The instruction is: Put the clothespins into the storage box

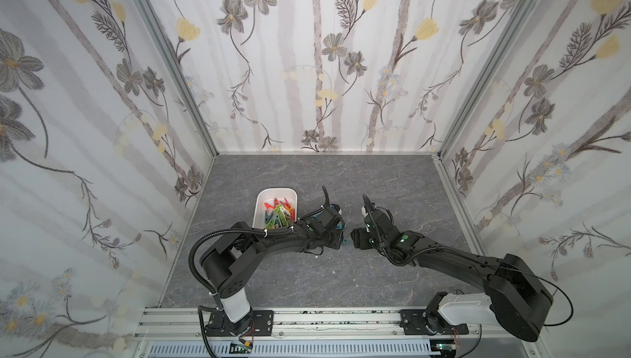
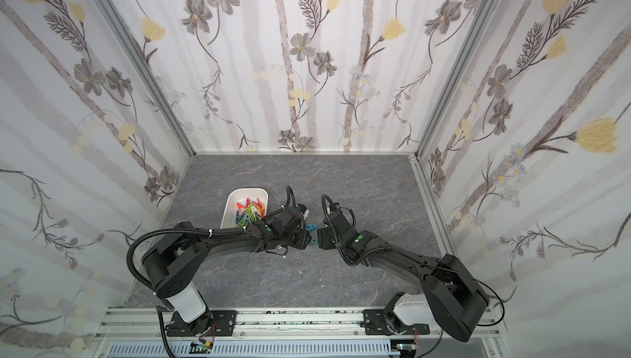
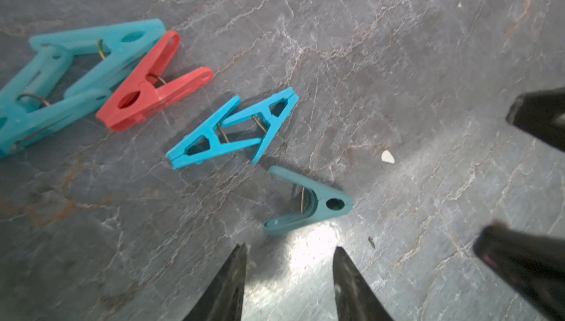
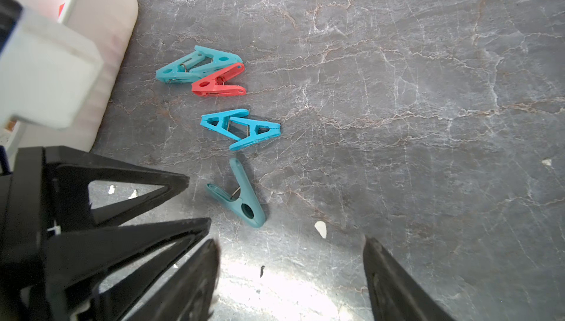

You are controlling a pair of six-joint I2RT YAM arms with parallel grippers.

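Observation:
In the left wrist view a dark teal clothespin (image 3: 315, 203) lies on the table, just ahead of my left gripper, which is open and empty. Two linked bright blue clothespins (image 3: 235, 126), a red clothespin (image 3: 147, 88) and paler teal clothespins (image 3: 64, 79) lie farther off. From the right wrist, my right gripper appears part open with bare table between its fingers; the dark teal pin is to its left, beside the left gripper's fingertips. The white storage box (image 1: 276, 193) holds several coloured clothespins and is partly covered by the left arm.
Both grippers stand close together over the middle of the table, the right one's fingers reaching into the left wrist view. Small white scraps (image 4: 320, 228) dot the surface. Bare table (image 1: 394, 180) extends at the back and right.

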